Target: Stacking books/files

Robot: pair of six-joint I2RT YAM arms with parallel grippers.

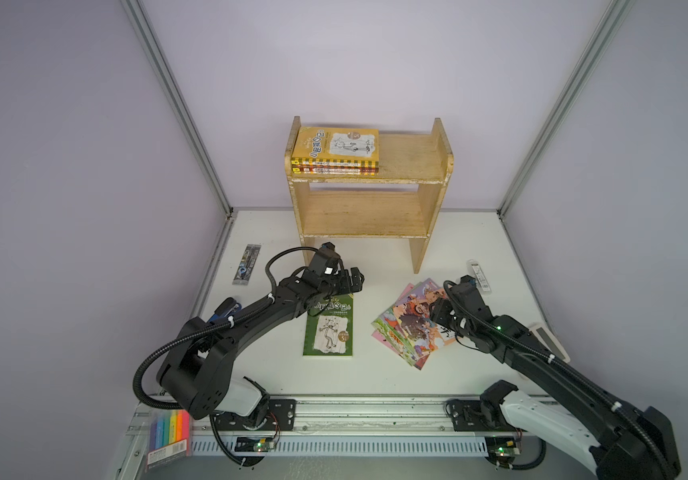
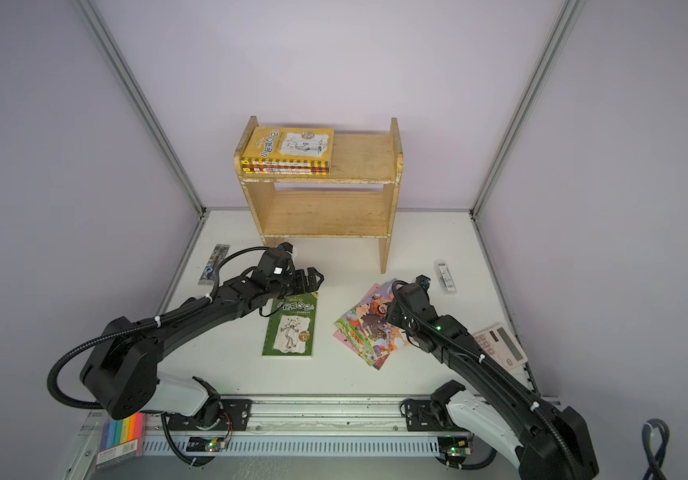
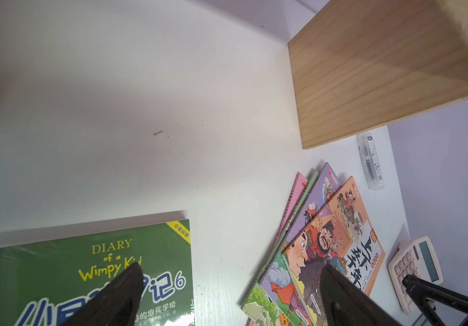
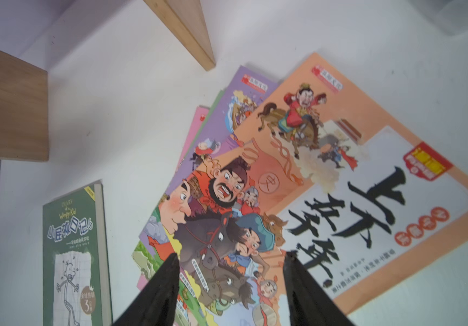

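A green Wimpy Kid book (image 1: 328, 332) lies flat on the table, seen also in the right wrist view. Above its far edge hangs my left gripper (image 1: 358, 280), open and empty. Fanned-out picture books (image 4: 228, 217) lie to its right, an orange one on top. Over this fan is my right gripper, its fingers (image 4: 160, 290) apart with nothing held between them; in the top left view the arm covers part of the orange book. Several yellow books (image 2: 289, 148) are stacked on the left of the upper shelf of the wooden rack (image 2: 324, 212).
The rack's lower shelf is bare, as is the right of its upper shelf. A marker box (image 2: 445, 276) and a calculator (image 2: 500, 346) lie at right; a pen pack (image 1: 247, 264) is at left. Clear table separates the green book from the fan.
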